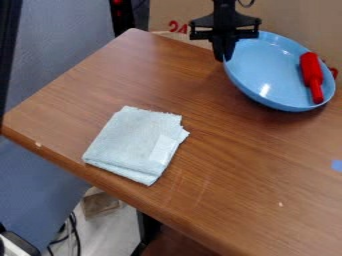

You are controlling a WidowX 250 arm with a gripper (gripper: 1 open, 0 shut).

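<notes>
My black gripper (225, 40) is at the top centre, over the left rim of a round blue plate (274, 85), its fingers pointing down at that rim; whether they are shut on it is hard to tell. A red cylindrical object (314, 78) lies on the right part of the plate. A folded pale blue cloth (136, 144) lies on the wooden table (227, 200), left of centre.
A cardboard surface (314, 22) stands behind the plate. The table's left edge runs diagonally, with a grey panel and cables beyond it. The table's middle and front right are clear, apart from a small blue patch (337, 165).
</notes>
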